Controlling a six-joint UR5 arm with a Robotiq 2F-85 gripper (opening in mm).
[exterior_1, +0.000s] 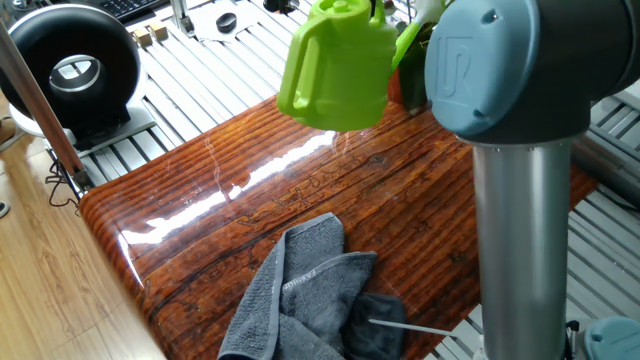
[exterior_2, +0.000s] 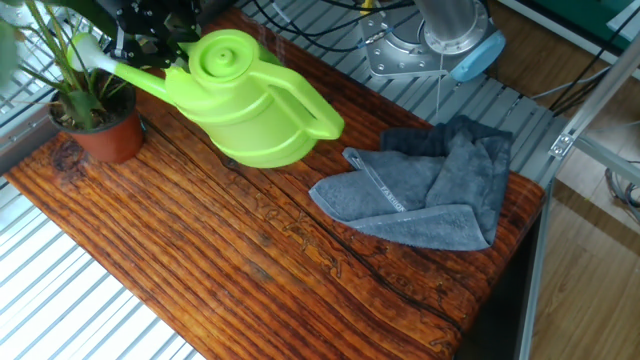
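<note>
A bright green watering can (exterior_2: 245, 105) hangs above the wooden table, tilted, with its spout towards the potted plant (exterior_2: 105, 120). The spout's pale head (exterior_2: 90, 52) is over or close beside the leaves in exterior view 2. My black gripper (exterior_2: 178, 48) is at the can's front upper part, between lid and spout, and appears shut on it; the exact contact is partly hidden. In exterior view 1 the can (exterior_1: 340, 75) is near the top edge, with the gripper mostly out of frame. No water can be made out.
A crumpled grey towel (exterior_2: 430, 190) lies at the table end nearer the robot base (exterior_2: 410, 55). Bare wooden tabletop (exterior_2: 260, 250) spreads between towel and plant. A black ring-shaped device (exterior_1: 75, 75) stands beyond the table.
</note>
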